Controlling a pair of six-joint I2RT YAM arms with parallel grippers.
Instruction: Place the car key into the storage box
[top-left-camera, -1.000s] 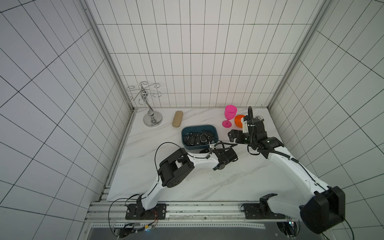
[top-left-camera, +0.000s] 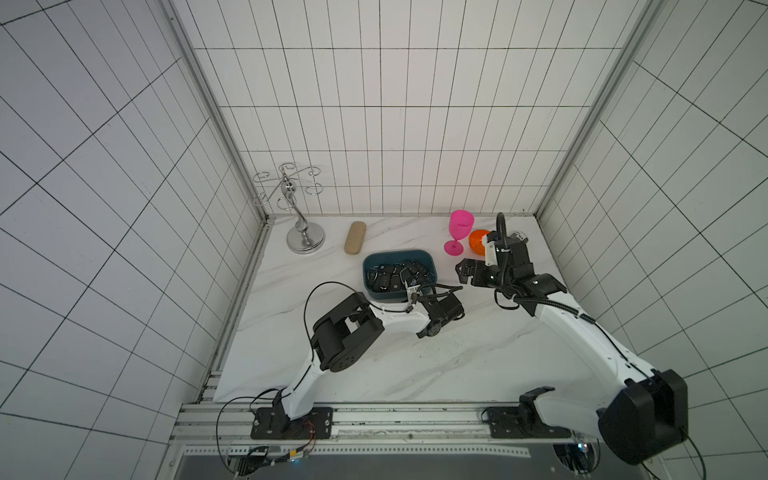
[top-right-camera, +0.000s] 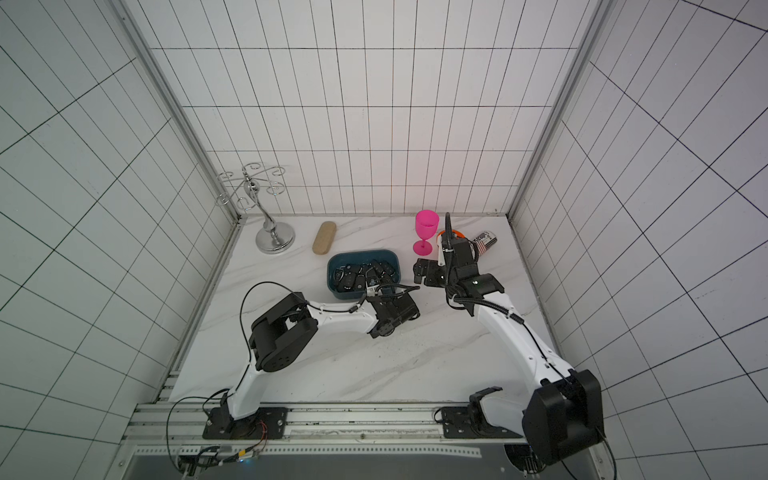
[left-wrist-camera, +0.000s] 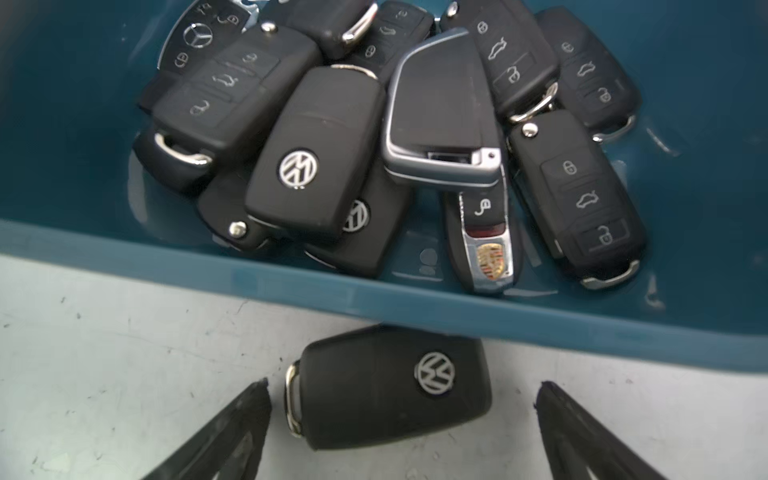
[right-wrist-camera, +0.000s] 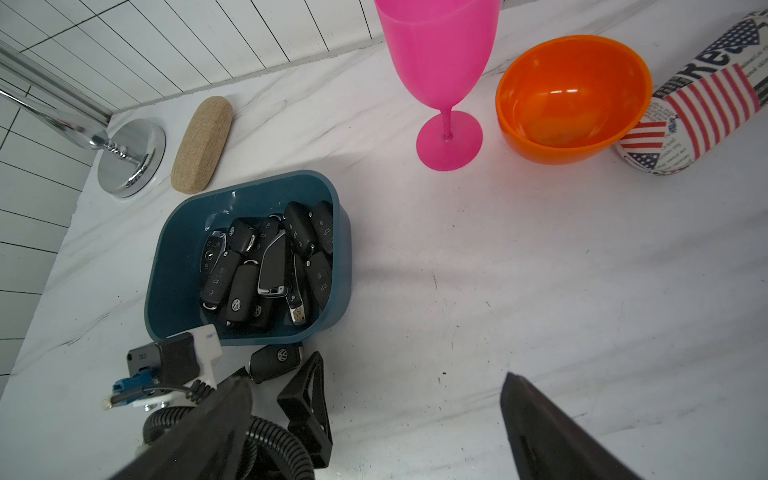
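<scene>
A black VW car key lies on the marble table just outside the near wall of the teal storage box, which holds a pile of black key fobs. My left gripper hovers over the loose key with its fingers open either side of it. My right gripper is open and empty, held right of the box above the table, with nothing between its fingers.
A pink goblet and an orange bowl stand at the back right, beside a printed cylinder. A tan oblong block and a metal stand are at the back left. The right foreground is clear.
My left arm has shifted slightly leftward in the top left view. The right arm is nearly still.
</scene>
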